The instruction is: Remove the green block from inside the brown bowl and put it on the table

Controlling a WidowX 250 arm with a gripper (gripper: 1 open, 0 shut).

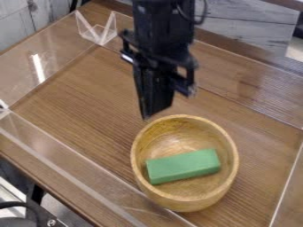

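The green block point(183, 167) lies inside the brown bowl point(178, 137), tilted slightly in the picture and resting toward the bowl's near side. Above the bowl's far rim hangs my dark gripper point(151, 102), clear of the block. It is shut, with nothing green held in it. Its fingers are dark and blurred, so their exact outline is hard to make out.
Bare wooden table point(83, 106) stretches left of the bowl, with more free surface to the right. A clear plastic piece point(97, 29) stands at the back left. Black cables point(30, 208) lie at the lower left corner.
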